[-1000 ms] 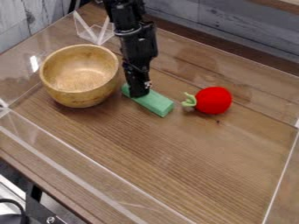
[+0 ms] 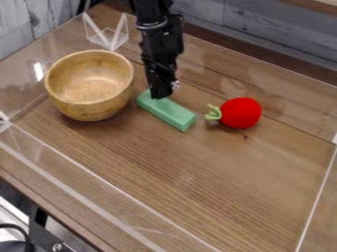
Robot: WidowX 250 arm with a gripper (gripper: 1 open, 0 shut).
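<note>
My black gripper (image 2: 161, 83) hangs from the top of the view, just above and behind the far end of a green block (image 2: 166, 112). It looks shut, with nothing visible between its fingers. The block lies flat on the wooden table (image 2: 198, 187). A tan bowl (image 2: 89, 87) sits to the left of the block, and a red pepper-like object (image 2: 239, 113) with a green stem lies to its right.
A low wall (image 2: 263, 30) runs along the back. The front and right of the table are clear. Some dark cable shows at the bottom left corner.
My gripper has risen slightly and moved back from the green block. The block, bowl and red object stay where they were.
</note>
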